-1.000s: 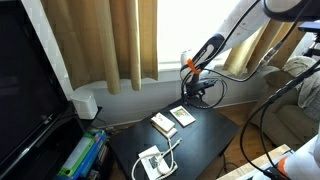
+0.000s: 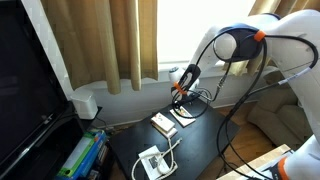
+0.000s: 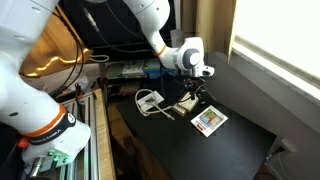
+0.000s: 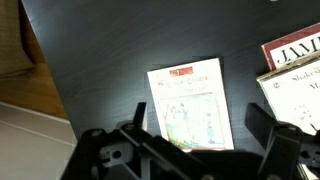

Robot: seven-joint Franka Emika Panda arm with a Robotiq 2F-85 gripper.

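Observation:
A thin white-bordered booklet [image 4: 190, 108] with a pale illustrated cover lies flat on the dark table [image 4: 100, 65]. It fills the middle of the wrist view, its lower edge partly hidden by my gripper. The fingers stand wide apart, open with nothing held between them. From outside, the gripper [image 2: 181, 100] hangs over the far part of the table, close to the booklet [image 2: 184, 116]. In the second exterior view the booklet [image 3: 209, 121] shows clearly, a little in front of the gripper [image 3: 193, 90].
A small stack of books [image 4: 295, 82] lies right of the booklet in the wrist view. A white power strip [image 2: 155, 162] with its cable sits at the table's near end. Colourful books [image 2: 78, 152] stand left. Bare tabletop [image 3: 225, 150] stretches beyond the booklet.
My arm has moved in the first exterior view, bringing the gripper a little left and down, closer to the booklet. Booklet and stack have stayed put.

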